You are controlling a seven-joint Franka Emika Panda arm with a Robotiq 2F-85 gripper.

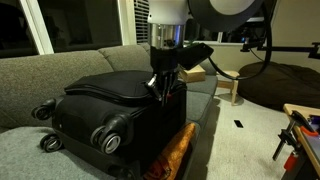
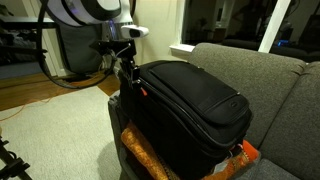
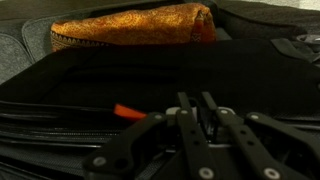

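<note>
A black soft suitcase (image 1: 85, 117) with wheels lies on its side on the grey sofa. In exterior view 2 its broad top face (image 2: 190, 90) is turned up. At the suitcase's upper front edge, my gripper (image 1: 161, 93) points down with its fingers close together. The wrist view has the gripper against the dark fabric near the zipper line, shut on part of the suitcase. Exactly which part is pinched is too dark to see. Left of the fingertips sits a small red tag (image 3: 130, 112).
An orange patterned cloth (image 2: 150, 155) lies under the suitcase, at the sofa's front edge. The sofa backrest (image 1: 35, 80) rises behind. Open carpet (image 1: 235, 140) lies in front, with a wooden table (image 1: 306, 130) farther right.
</note>
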